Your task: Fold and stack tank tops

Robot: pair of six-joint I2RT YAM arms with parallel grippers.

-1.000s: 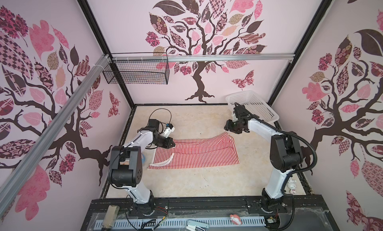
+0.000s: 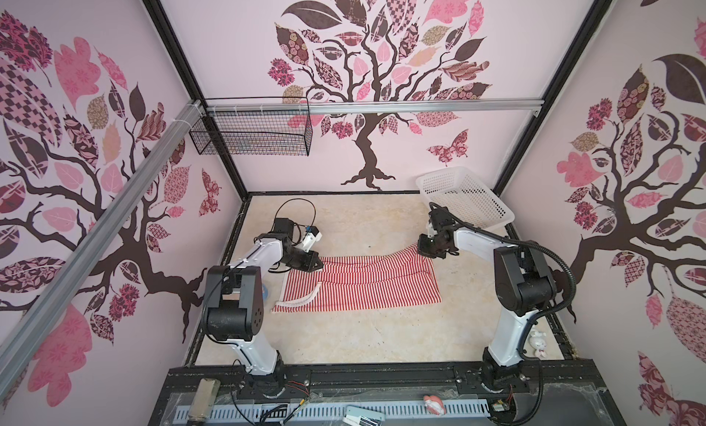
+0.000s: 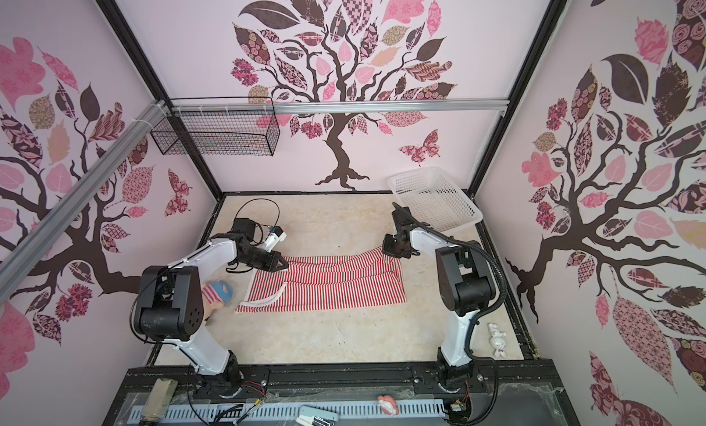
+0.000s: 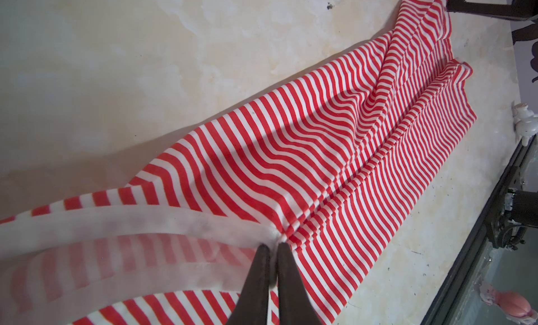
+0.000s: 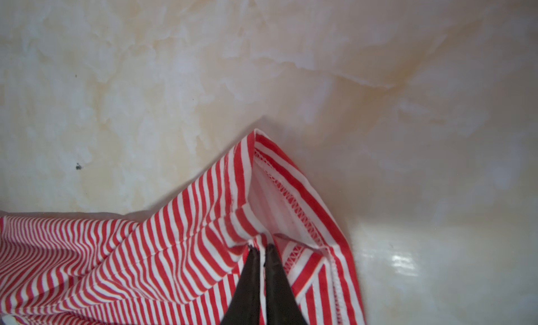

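Observation:
A red-and-white striped tank top [image 2: 367,297] lies flat and lengthwise, with folds along its upper half and white trim at the left. My left gripper is shut at the white trim, fingertips pinched on the cloth near a fold. At the raised upper-right corner, my right gripper has its fingertips down in the folded cloth, close together; whether they hold it is not clear.
A white plastic basket [image 2: 463,198] stands at the back right. Bare table [image 2: 345,220] lies behind and in front of the cloth. A wire basket [image 2: 250,132] hangs at the back left. A small white figure [image 3: 497,337] sits at the front right.
My right gripper has come down and slightly forward onto the tank top's upper-right corner. The left gripper has barely moved.

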